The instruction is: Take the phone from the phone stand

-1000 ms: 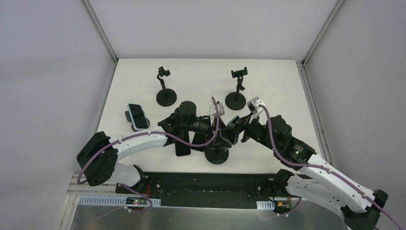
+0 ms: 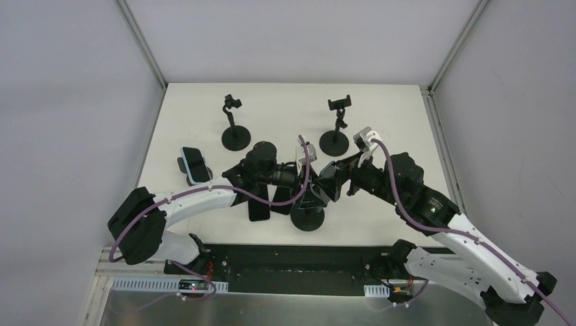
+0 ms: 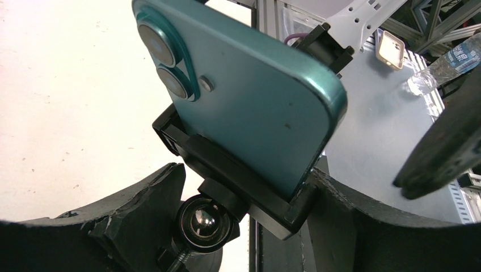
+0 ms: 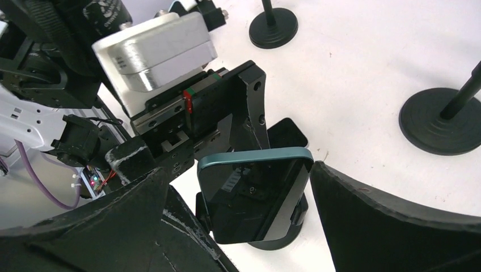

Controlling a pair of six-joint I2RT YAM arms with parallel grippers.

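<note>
The teal phone (image 3: 255, 85) sits tilted in the black clamp (image 3: 238, 170) of a stand, its camera side facing the left wrist view. My left gripper is open around the clamp, one finger on each side; whether both touch it cannot be told. In the right wrist view the phone (image 4: 255, 195) shows its dark screen and teal top edge. My right gripper stands open with the phone's top between and beyond its fingers, the right one close to the phone's corner. From above, both grippers cover most of the phone.
Two empty stands (image 2: 236, 138) (image 2: 333, 142) are at the back. At the left another phone (image 2: 195, 165) rests on a stand. A dark phone (image 2: 259, 208) lies flat left of the central stand base (image 2: 308, 217). Table room is free at the right.
My right arm has shifted slightly up and to the right in the top view, a little away from the left gripper. The left arm has barely moved.
</note>
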